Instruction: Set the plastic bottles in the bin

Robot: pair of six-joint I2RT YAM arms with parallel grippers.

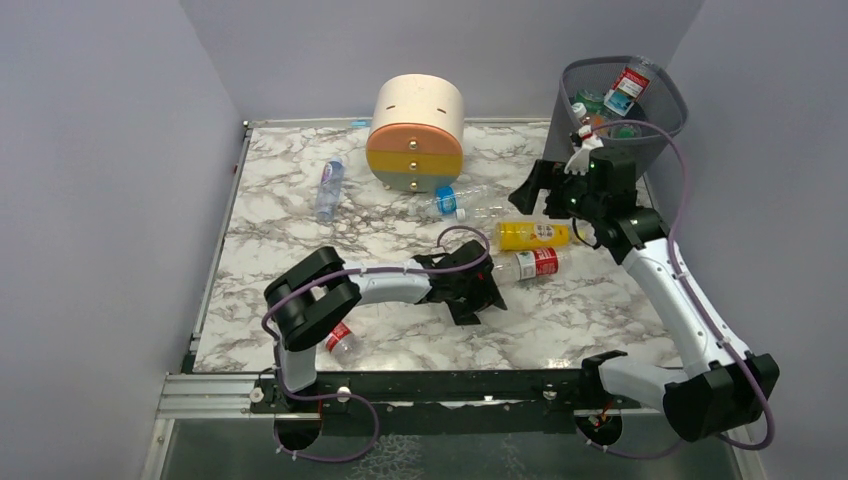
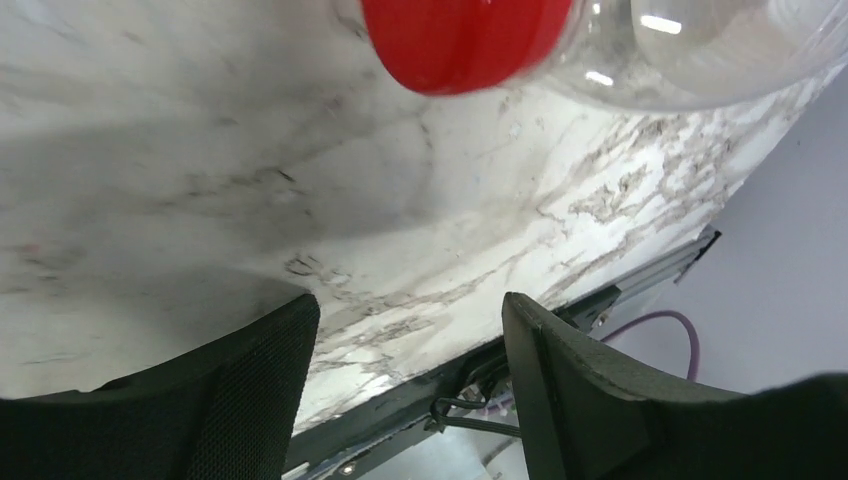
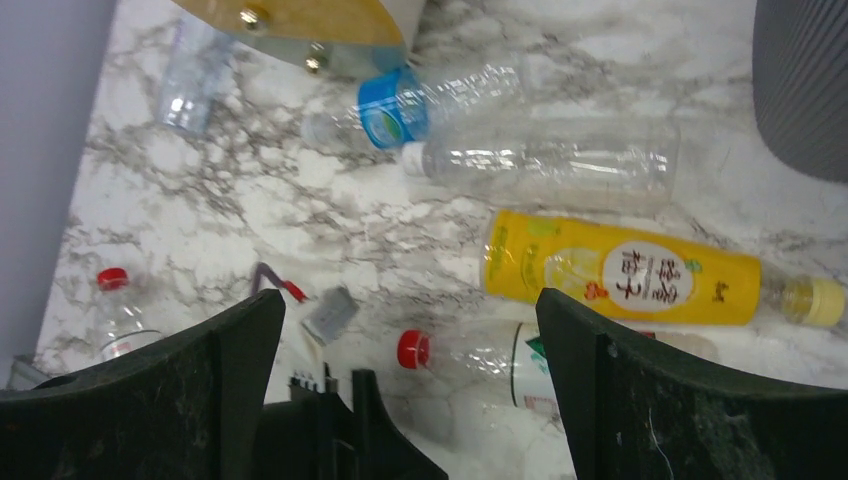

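My left gripper (image 1: 473, 300) is low over the table beside a red-labelled bottle (image 1: 535, 264), also at the top of the left wrist view (image 2: 470, 40). Its fingers show apart, and whether they grip the bottle is unclear. My right gripper (image 1: 535, 195) is open above a yellow bottle (image 1: 530, 236) and two clear bottles (image 3: 540, 160) (image 3: 440, 105). A blue-tinted bottle (image 1: 329, 190) lies left, and another red-labelled one (image 1: 340, 338) at the front left, partly under the left arm. The grey bin (image 1: 655, 145) at back right holds several bottles.
A cream cabinet with coloured drawers (image 1: 415, 140) stands at the back centre. The right front of the marble table (image 1: 270, 200) is clear. Grey walls surround the table.
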